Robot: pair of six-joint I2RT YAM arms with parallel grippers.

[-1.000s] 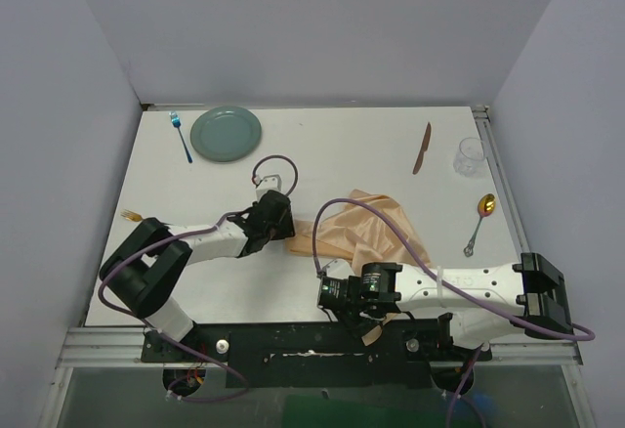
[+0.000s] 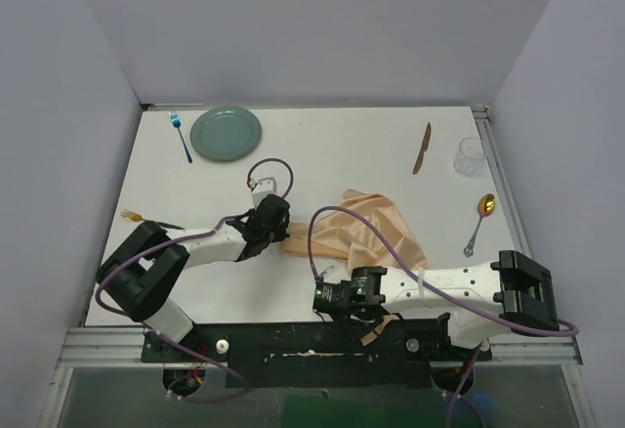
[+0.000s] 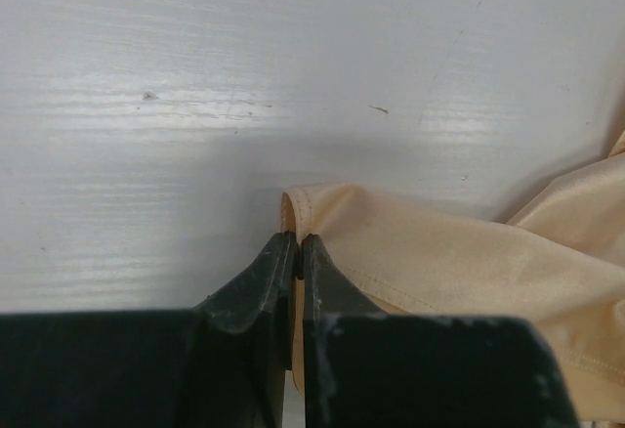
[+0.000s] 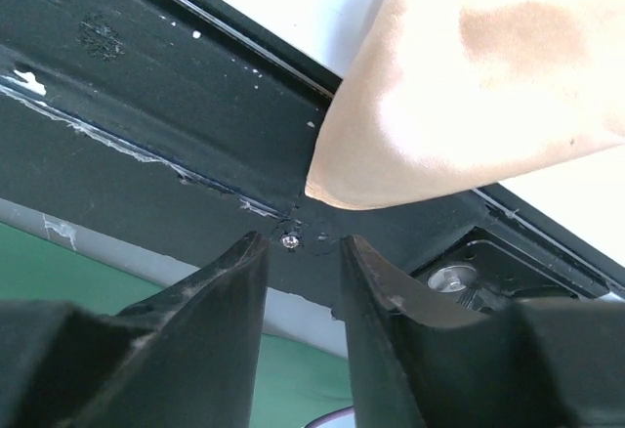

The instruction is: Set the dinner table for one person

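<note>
A peach cloth (image 2: 376,221) lies rumpled over the middle and right of the white table (image 2: 322,164). My left gripper is shut on one corner of this cloth (image 3: 430,247), whose hem rises between its fingertips. A cloth corner (image 4: 361,174) hangs past the front edge in the right wrist view. Just short of that corner, my right gripper stands open, with nothing between its fingers. From above, the right arm covers part of the cloth.
Toward the back left are a green plate (image 2: 226,134) and a blue-handled fork (image 2: 182,137). A gold fork (image 2: 146,219) lies left, partly under the left arm. Rightward lie a brown knife (image 2: 422,149), a glass (image 2: 470,157) and a gold spoon (image 2: 479,224). The back middle is clear.
My left gripper has shifted slightly left, and the cloth has moved a little left with it. The right arm has also drifted slightly left near the front edge.
</note>
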